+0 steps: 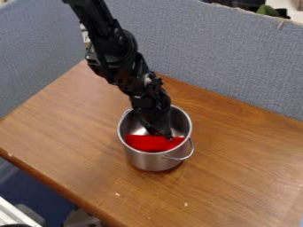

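A steel pot (151, 160) with a wire handle stands on the wooden table (236, 168), red material (151, 143) inside it. My black arm reaches down from the top left, and the gripper (158, 128) is lowered into the pot, just above or at the red material. Its fingers are dark and partly hidden, so I cannot tell whether they are open or shut.
Grey padded walls (201, 62) border the table at the back and left. The table is clear to the left and right of the pot. Its near-left edge drops to a dark blue area.
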